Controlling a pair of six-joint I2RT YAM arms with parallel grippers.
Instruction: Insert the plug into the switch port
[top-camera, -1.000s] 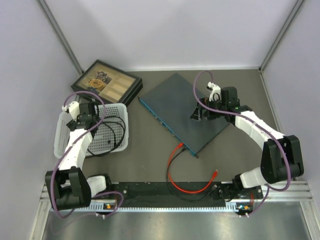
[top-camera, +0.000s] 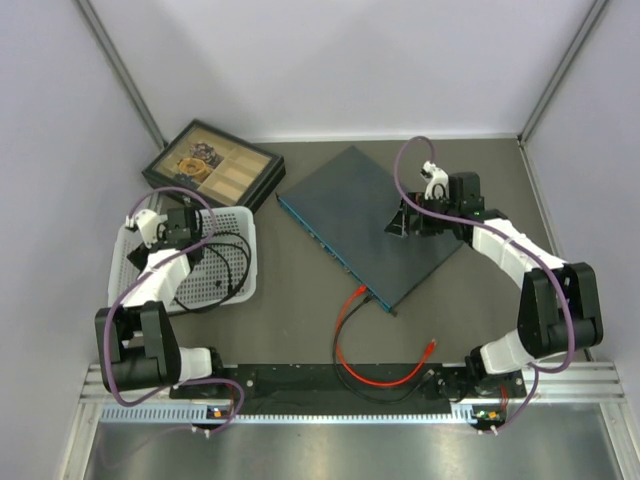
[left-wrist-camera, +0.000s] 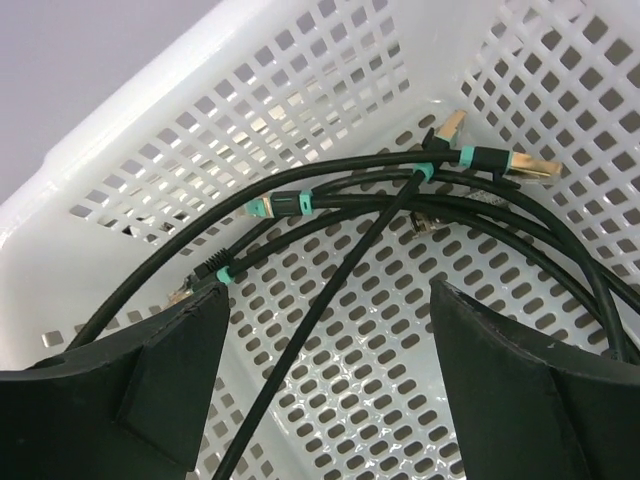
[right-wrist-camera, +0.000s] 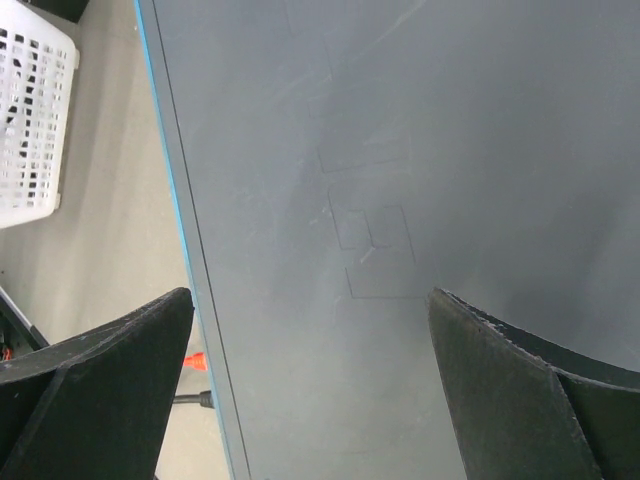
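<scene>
In the white basket (top-camera: 253, 262) lie several black cables (left-wrist-camera: 345, 265) with metal-tipped plugs (left-wrist-camera: 535, 166) and green bands. My left gripper is over the basket, its fingers apart; a cable runs across the view between them, and I see no grip on it. The switch (top-camera: 350, 215) is a flat dark grey box set at an angle, with ports along its blue front edge (top-camera: 325, 243). Above its top surface my right gripper stands open and empty. The port openings are hidden in the right wrist view.
A red cable (top-camera: 385, 383) and a black cable (top-camera: 335, 345) run from the near end of the switch's blue edge across the table. Behind the basket sits a compartment box (top-camera: 240, 195) with small parts. The table (top-camera: 290, 300) between basket and switch is bare.
The left forearm has shifted forward and slightly right, while its gripper stays over the basket. My right arm has moved only slightly. Cables on the table and the switch look unmoved.
</scene>
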